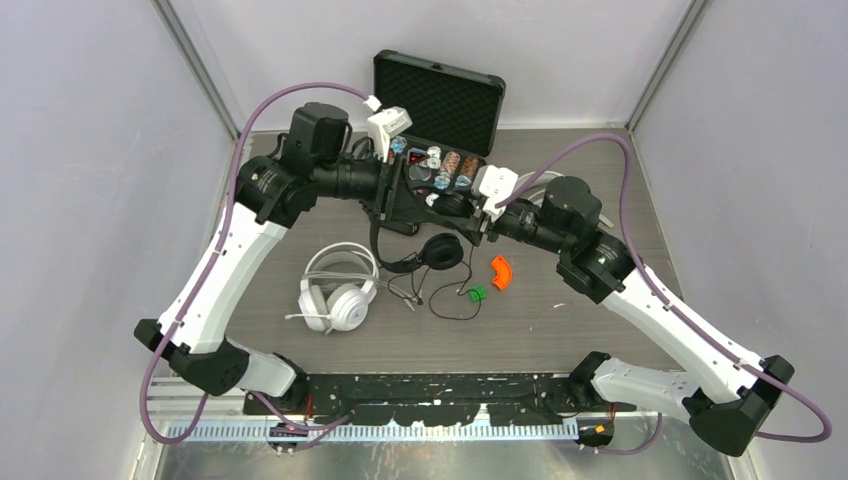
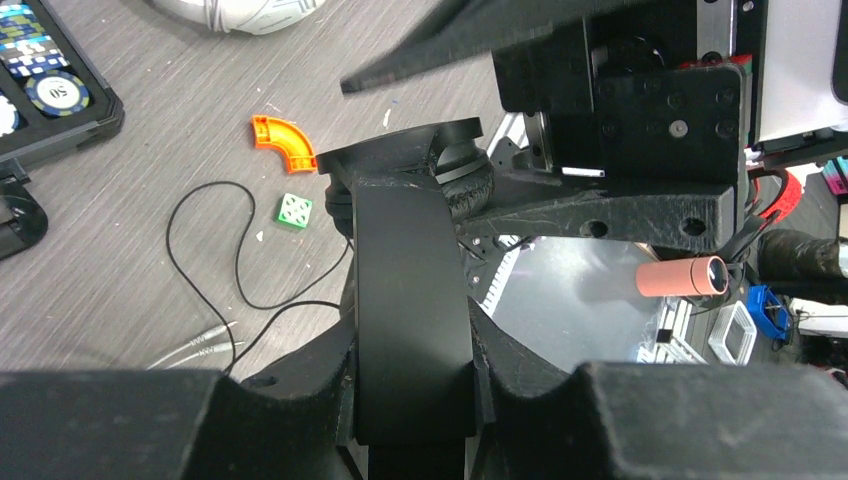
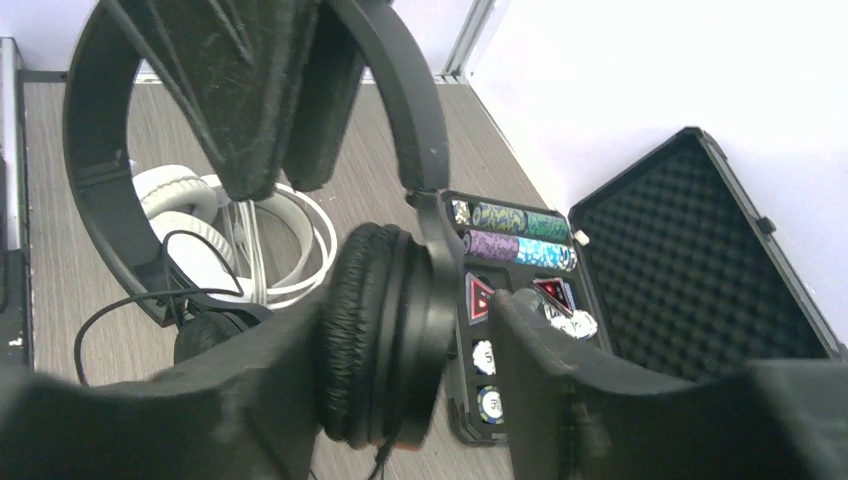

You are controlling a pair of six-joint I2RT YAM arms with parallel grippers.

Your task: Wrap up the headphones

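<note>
My left gripper [image 1: 385, 190] holds the black headphones' headband [image 2: 410, 310] high above the table, shut on it. One black ear cup [image 1: 440, 252] hangs below with its thin cable [image 2: 240, 260] looping on the table. My right gripper [image 1: 480, 215] is at the other ear cup [image 3: 375, 330], which sits between its blurred fingertips in the right wrist view; whether they touch it I cannot tell. The right gripper looks part open.
White headphones [image 1: 348, 306] lie front left, an open chip case [image 1: 437, 90] at the back. An orange curved piece [image 1: 502, 272] and a green block [image 1: 477, 293] lie right of the cable. More white headphones sit back right, partly hidden.
</note>
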